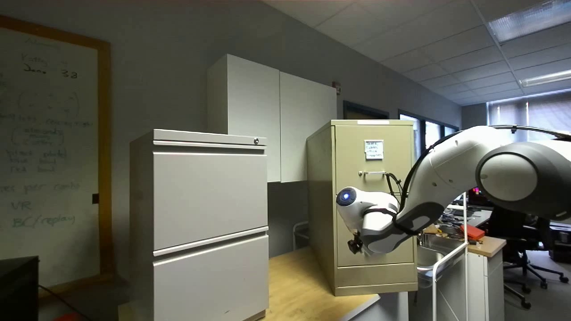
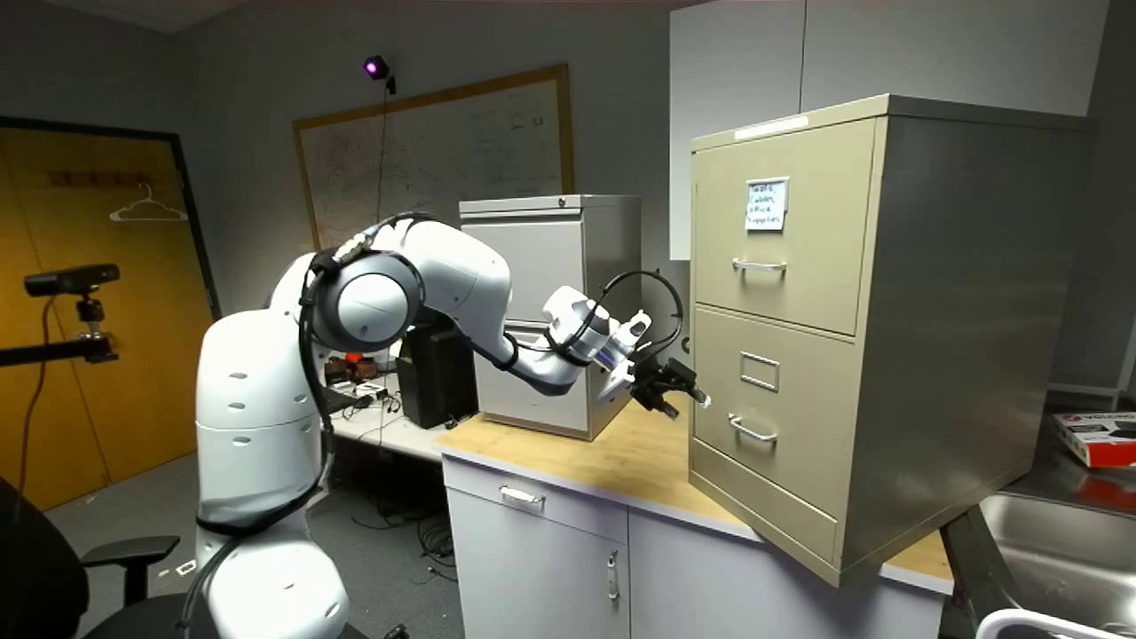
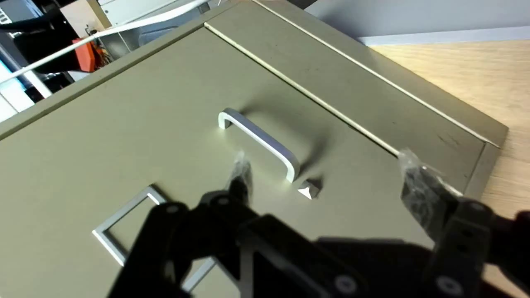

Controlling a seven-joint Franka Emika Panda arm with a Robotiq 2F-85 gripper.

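Note:
A tan filing cabinet [image 2: 788,351] with two shut drawers stands at the right in the second exterior view. Its lower drawer handle [image 2: 752,429] is a silver bar. Just in front of that drawer, my gripper [image 2: 688,406] is open and apart from the handle. Seen from the wrist, the silver handle [image 3: 261,141] runs diagonally between the spread fingers, nearer the left one, with nothing gripped. A small metal stud [image 3: 310,188] sits by the handle's end. In the first exterior view, my hand hides the lower handle and the gripper [image 1: 354,246] is partly hidden.
A grey filing cabinet [image 1: 211,198] stands on the wooden counter [image 1: 291,278] to the left. On the lower drawer is an empty label frame [image 2: 759,371]. A sink [image 2: 1065,543] lies right of the tan cabinet, and a white rail [image 1: 449,257] runs near it.

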